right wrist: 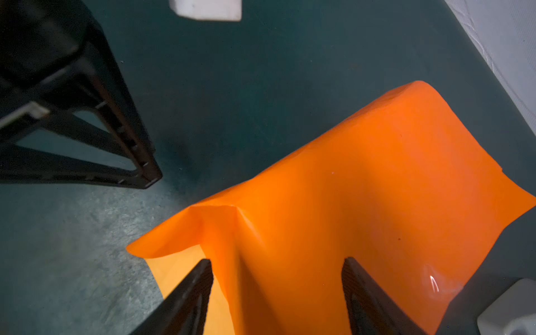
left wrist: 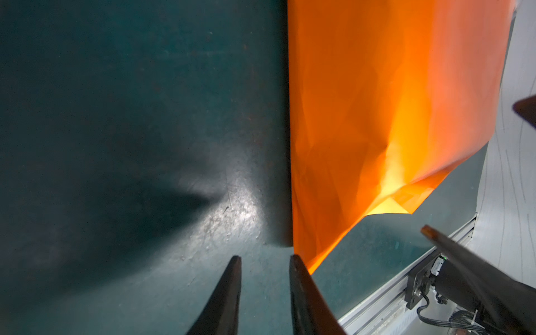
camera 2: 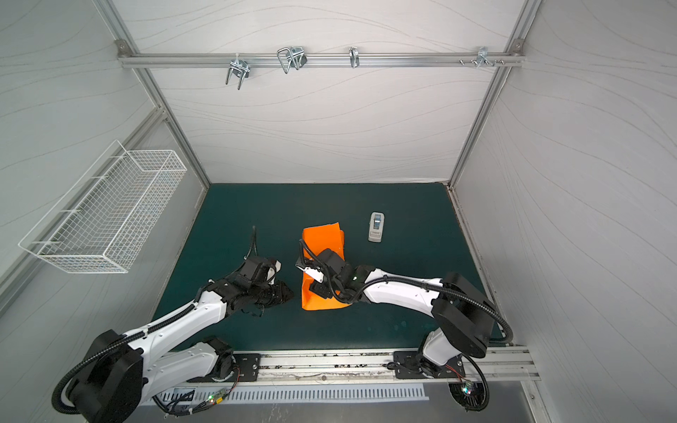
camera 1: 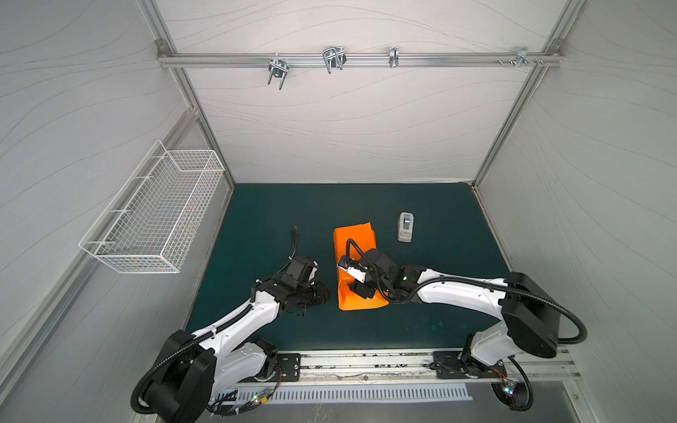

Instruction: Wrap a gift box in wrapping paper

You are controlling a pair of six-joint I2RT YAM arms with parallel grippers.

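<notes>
A folded orange sheet of wrapping paper (camera 1: 356,232) lies on the dark green table with creased, raised ends; whatever it covers is hidden. My left gripper is part open just left of the paper, its fingertips near a pointed end, nothing seen between them. My right gripper hangs over the paper, part open, with orange paper visible below and between its fingers; it does not appear closed on it.
A small pale grey device (camera 1: 404,227) lies behind the paper to the right. A white wire basket (camera 1: 172,211) hangs on the left wall. The back and left of the table (camera 1: 268,204) are clear.
</notes>
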